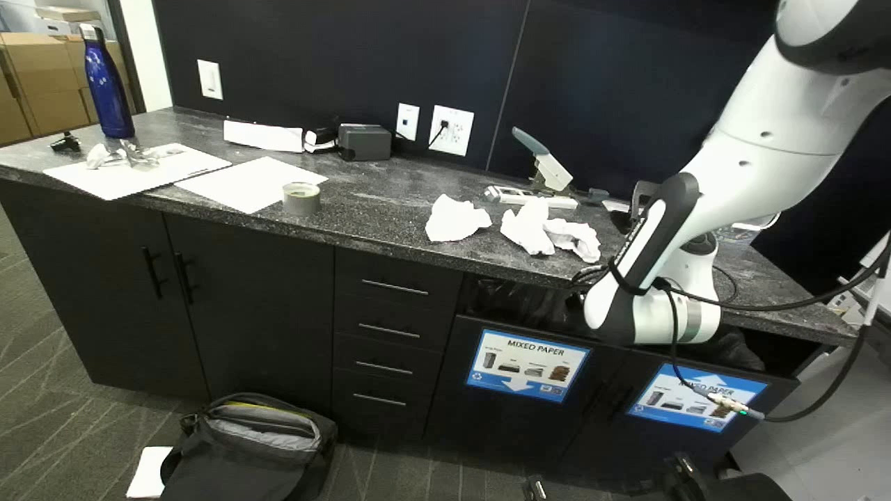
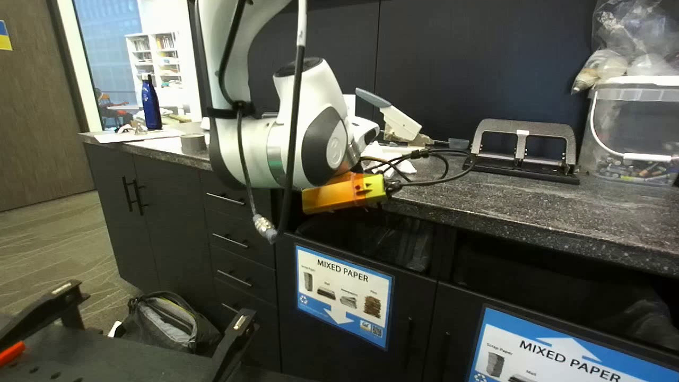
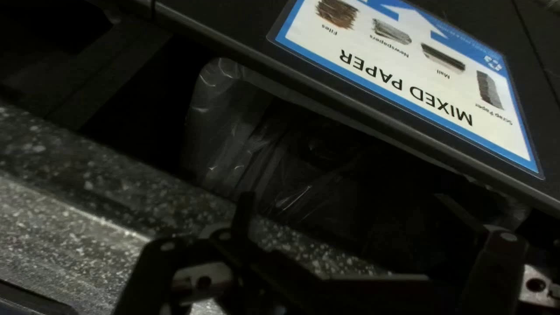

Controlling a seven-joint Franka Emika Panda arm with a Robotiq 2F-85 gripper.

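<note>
My gripper is open in the wrist view, its dark fingers (image 3: 244,218) wide apart and nothing visible between them. It hangs by the counter's front edge, over the dark slot above the "MIXED PAPER" sign (image 3: 420,78). Clear plastic lining (image 3: 225,120) shows inside the slot. In both exterior views the fingers are hidden by the arm. Crumpled white paper (image 1: 455,218) lies on the counter, with a second crumpled clump (image 1: 530,227) just to its right, left of my arm; neither touches the arm in exterior view 1.
Behind the clumps stands a raised stapler (image 1: 547,171). A hole punch (image 2: 525,149) and a clear bucket (image 2: 630,137) occupy the counter's right part. Farther left are a tape roll (image 1: 301,199), paper sheets (image 1: 250,184) and a blue bottle (image 1: 107,88). Cables loop around the wrist.
</note>
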